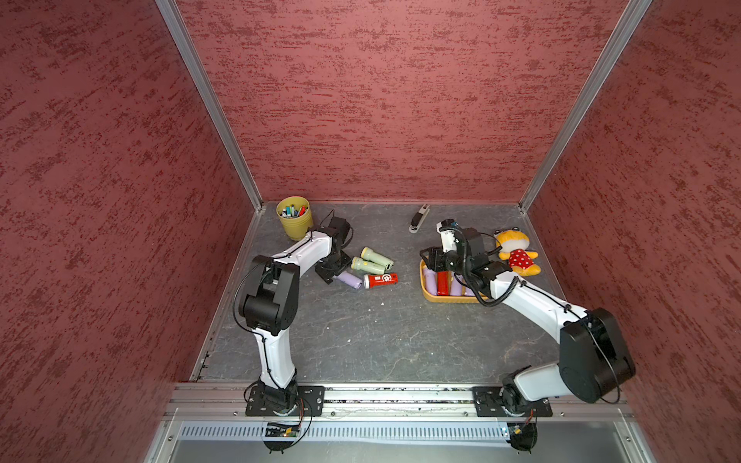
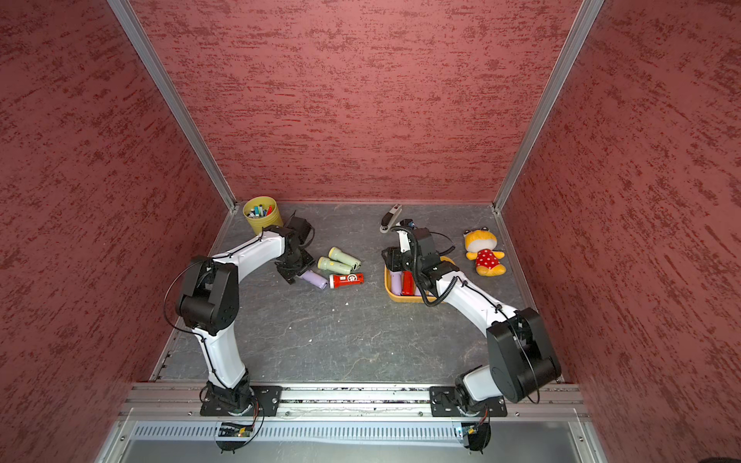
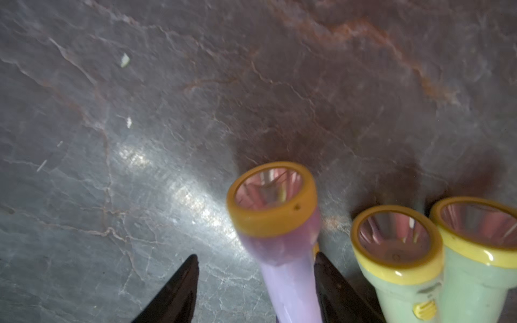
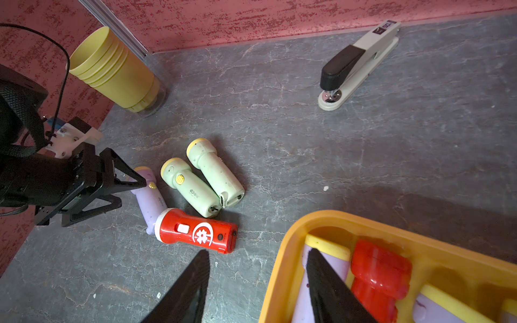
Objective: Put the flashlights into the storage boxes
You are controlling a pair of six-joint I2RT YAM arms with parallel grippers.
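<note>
On the table lies a purple flashlight [image 3: 293,285] with a yellow rim, between the parted fingers of my left gripper, which is open. Right of it are two pale green flashlights [image 4: 191,188] side by side, with a red flashlight [image 4: 196,230] in front of them. The yellow storage box [image 1: 447,299] holds several flashlights, among them a purple one [image 4: 306,290] and a red one [image 4: 377,274]. Over the box's left edge hovers my right gripper, open with nothing between its fingers. The right arm hides part of the box in the top views.
A yellow bucket of markers [image 1: 295,223] stands at the back left, and a stapler [image 4: 358,64] lies at the back middle. Right of the box sits a plush toy [image 1: 518,250]. The front middle of the table [image 1: 386,339] is clear.
</note>
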